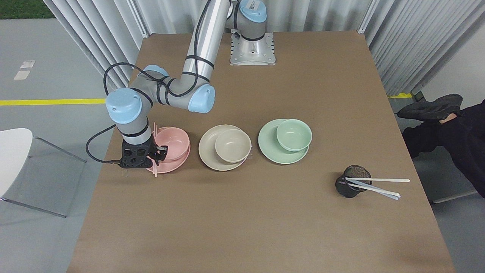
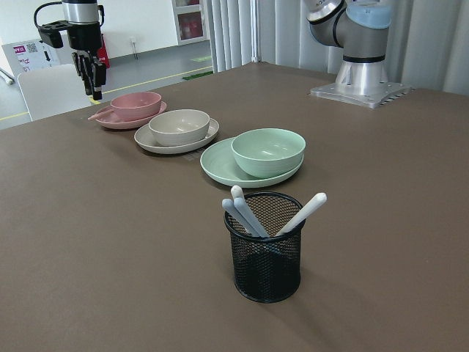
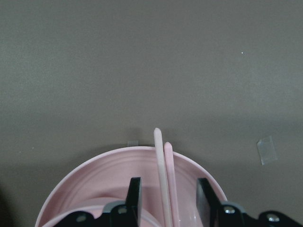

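My gripper is open, its two fingers either side of a pair of pink chopsticks (image 3: pixel 169 161) that lie across the rim of a pink plate (image 3: pixel 118 170); it appears to be above them, nothing held. A pink bowl (image 1: pixel 175 141) sits on that plate. In the left view the gripper (image 2: pixel 94 92) hangs above the pink set's left end.
Cream plate (image 1: pixel 207 154) and bowl (image 1: pixel 233 145), then green plate (image 1: pixel 273 152) and bowl (image 1: pixel 294 134) stand to the right. A mesh holder (image 1: pixel 346 189) with chopsticks stands at front right. The front table (image 1: pixel 236 227) is otherwise clear; a person's legs are beside it.
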